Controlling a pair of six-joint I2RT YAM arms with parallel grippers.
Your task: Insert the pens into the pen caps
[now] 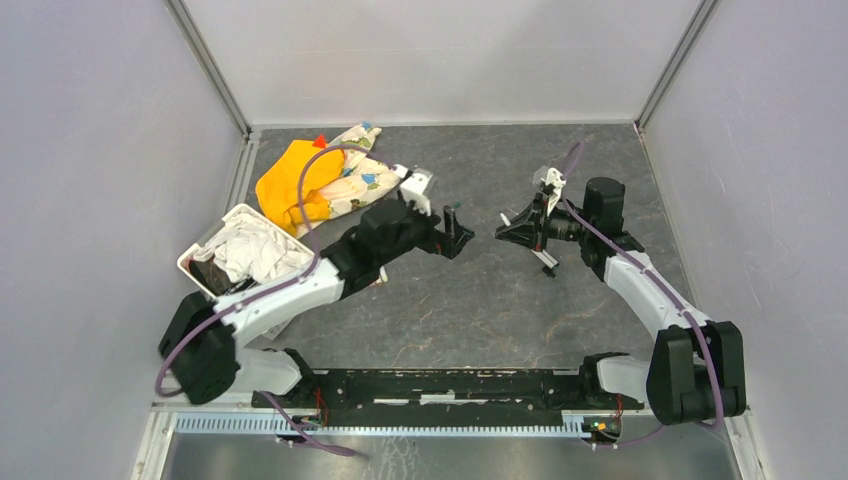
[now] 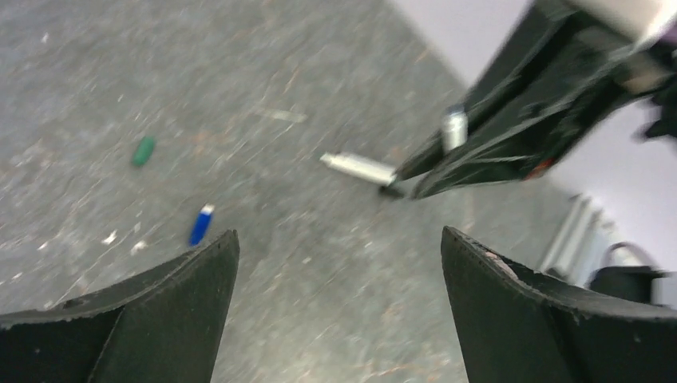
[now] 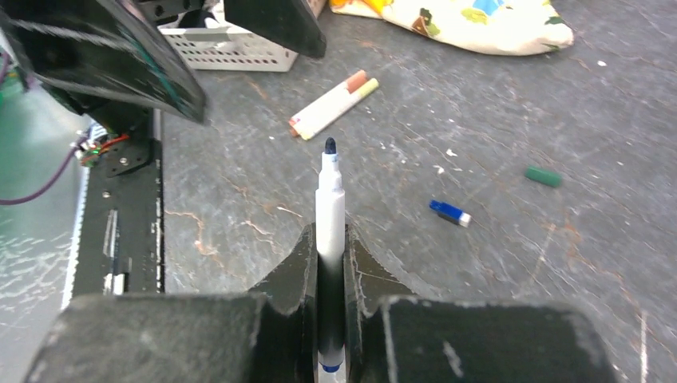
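Observation:
My right gripper [image 1: 510,228] is shut on a white marker [image 3: 330,223], held upright in the right wrist view with its dark tip exposed and a blue end low between the fingers. My left gripper [image 1: 450,232] stands open to its left, apart from it, nothing seen between its fingers. On the table lie a blue cap [image 2: 201,224] [image 3: 449,212], a green cap [image 2: 143,151] [image 3: 543,175], and markers [image 3: 335,104] with pink and yellow ends near the basket. A white pen [image 2: 358,167] lies under the right arm.
A white basket [image 1: 190,265] of cloths is at the left, with yellow and patterned fabric [image 1: 293,180] behind it. The front of the grey table [image 1: 460,320] is clear. Walls bound the back and sides.

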